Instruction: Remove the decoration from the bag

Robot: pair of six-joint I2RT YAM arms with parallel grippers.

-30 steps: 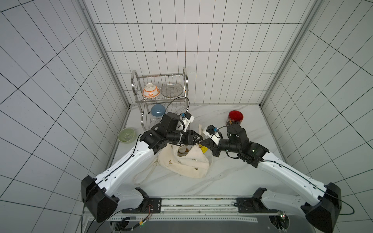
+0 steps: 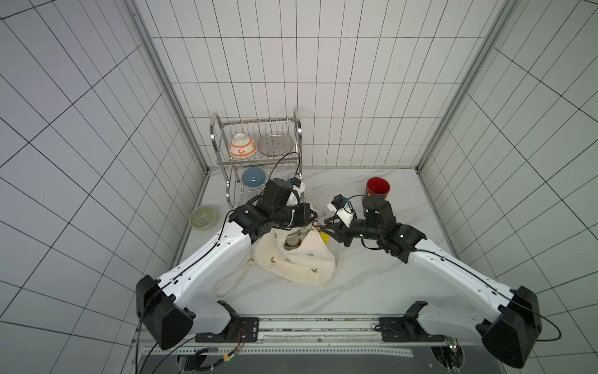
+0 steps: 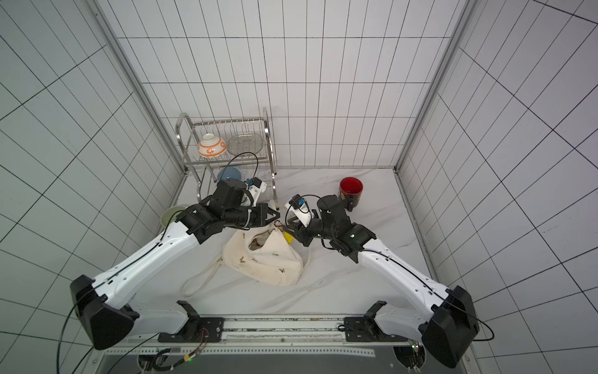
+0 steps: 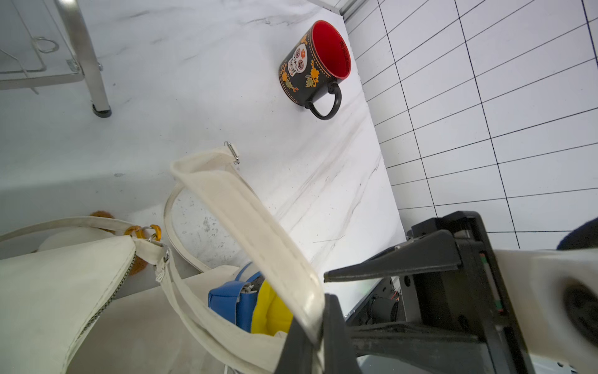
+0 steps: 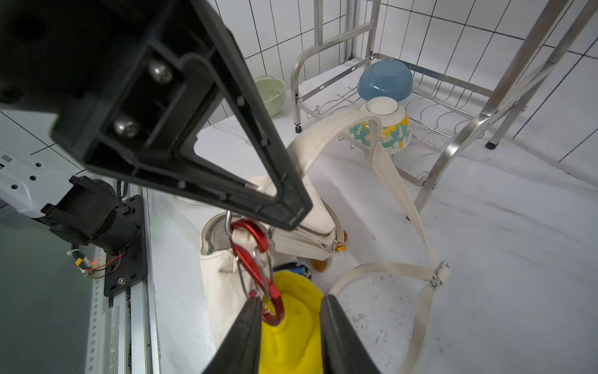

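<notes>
The cream bag (image 2: 299, 255) lies on the counter under both arms. A cream strap (image 4: 261, 218) rises from it to my left gripper, shut on its end in the left wrist view. A red carabiner (image 5: 261, 277) with metal rings hangs at the bag's top edge, just under a left finger (image 5: 283, 193). Below it sits a yellow decoration (image 5: 289, 318), with a blue piece (image 4: 233, 303) beside it. My right gripper stands open, its fingers on either side of the carabiner's lower end in view; contact cannot be told.
A metal dish rack (image 2: 299, 134) with bowls stands at the back left. Near it is a green bowl (image 2: 203, 217). The red-lined mug (image 4: 305, 68) stands behind the right arm. Free counter lies to the right and front.
My right gripper has opened and shifted slightly, its fingers now apart. The left gripper has drawn back slightly leftward and up. The bag has stayed about where it was.
</notes>
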